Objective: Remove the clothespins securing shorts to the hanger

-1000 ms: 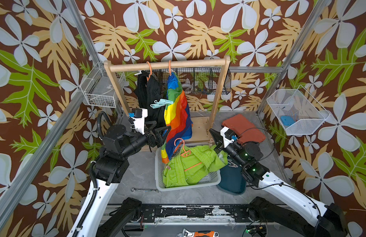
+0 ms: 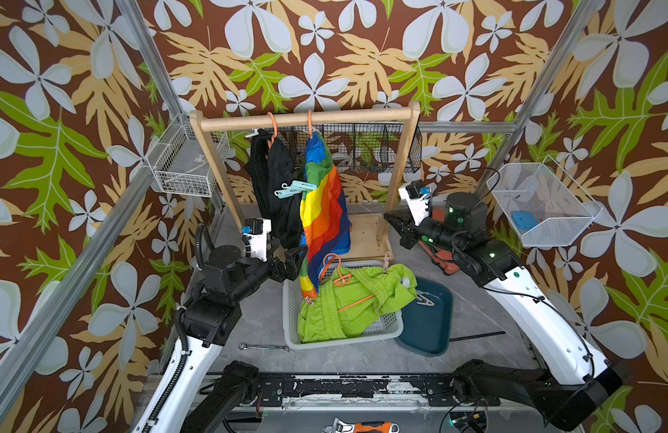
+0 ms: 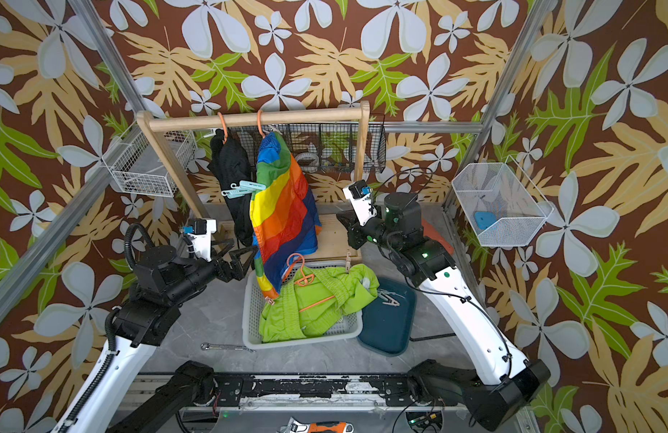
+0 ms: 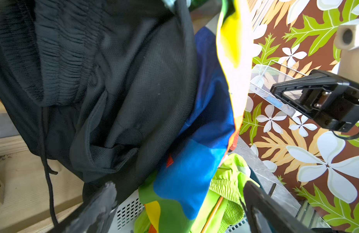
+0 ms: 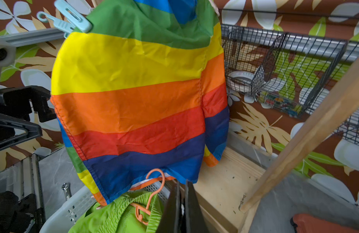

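Black shorts (image 2: 278,173) and a rainbow-striped garment (image 2: 325,202) hang from orange hangers on the wooden rack. Light-blue clothespins (image 2: 295,189) jut out at the rainbow garment's left edge, beside the black shorts; from above I cannot tell which cloth they grip. The right wrist view shows these clothespins (image 5: 73,16) at upper left. Left of the rainbow garment's lower part, my left gripper (image 2: 299,261) is open, its blurred fingers (image 4: 96,205) apart and the cloth beyond them. My right gripper is shut in front of the rack's right post, nothing visible between its tips.
A grey basket (image 2: 290,317) with a green garment (image 2: 355,303) and orange hanger stands below the rack. Right of it, a dark blue tray (image 2: 435,332) holds loose clothespins (image 2: 423,298). The rack's right post (image 2: 402,166) rises near my right gripper. A wrench (image 2: 263,347) lies at front left.
My right arm has risen and moved back from beside the green garment toward the rack's right post. My left gripper has shifted slightly toward the front. The light-blue clothespins look unmoved.
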